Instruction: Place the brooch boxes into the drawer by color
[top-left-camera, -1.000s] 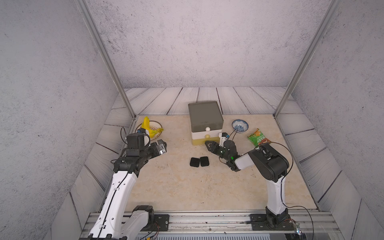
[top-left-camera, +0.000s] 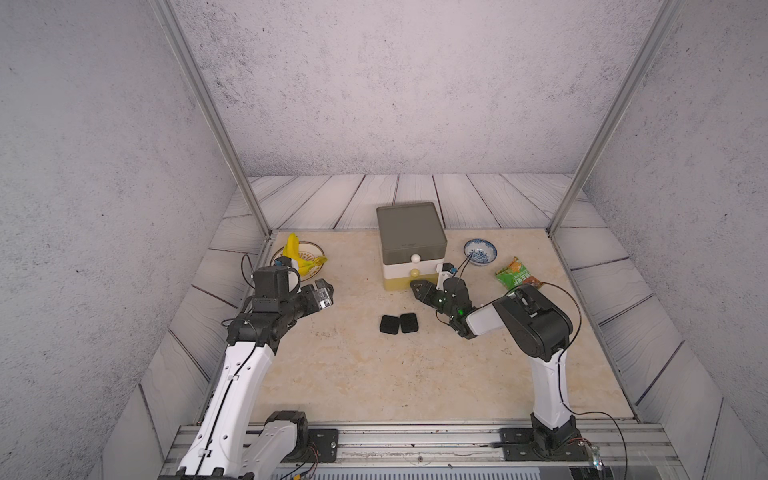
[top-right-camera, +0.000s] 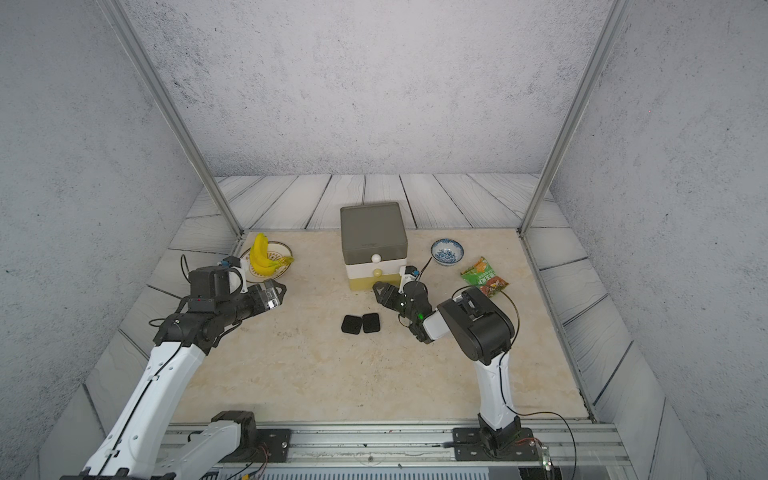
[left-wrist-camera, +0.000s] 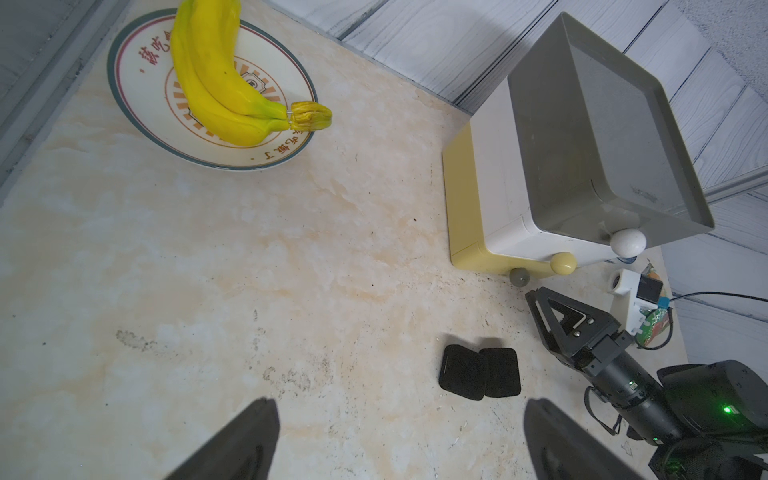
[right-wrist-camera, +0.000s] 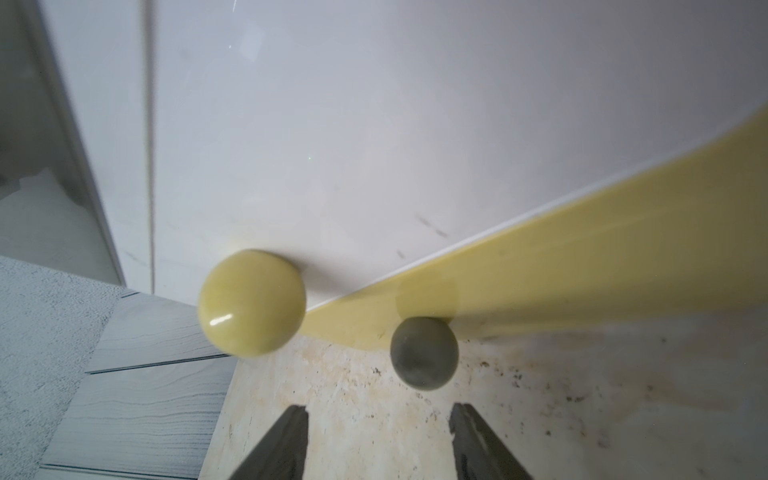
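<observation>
Two black brooch boxes, the left one and the right one, lie side by side on the table in front of the drawer unit. Its grey, white and yellow tiers appear closed. In the right wrist view, a yellow knob sits on the white tier and a grey knob on the yellow one. My right gripper is partly open just short of the grey knob, with nothing between its fingers. Over the left of the table, my left gripper stands open and empty.
A plate with bananas is at the back left. Right of the drawer unit are a blue-patterned bowl and a green snack bag. The front middle of the table is clear.
My right arm has shifted very slightly to the left, near the drawer front. The left arm, the boxes and the drawer unit look unchanged.
</observation>
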